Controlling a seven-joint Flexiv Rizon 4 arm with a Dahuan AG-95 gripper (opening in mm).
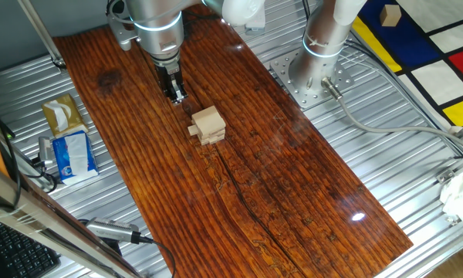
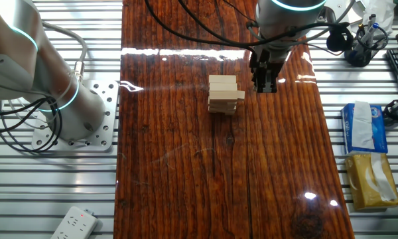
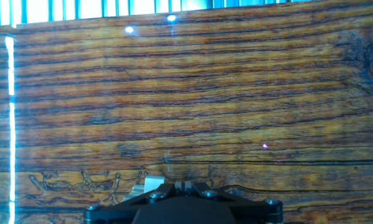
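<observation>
A small stack of pale wooden blocks point(image 1: 209, 124) stands on the brown wooden board, one block jutting from its side. Seen from the other side, the stack point(image 2: 223, 94) shows the jutting block pointing toward my gripper point(image 2: 265, 86). In the first exterior view my gripper point(image 1: 178, 100) hangs above the board, beside the stack and apart from it. Its fingertips nearly meet in the wrist view, where my gripper looks shut with nothing visible between. Only a pale bit of the stack point(image 3: 153, 183) shows there, left of the fingers; the rest is hidden.
A blue tissue pack point(image 1: 76, 157) and a yellow one point(image 1: 65, 116) lie off the board's left side. The arm's base plate point(image 1: 333, 86) is beyond its right edge. Dark cables point(image 2: 205, 41) hang across the second exterior view. Most of the board point(image 1: 293, 208) is bare.
</observation>
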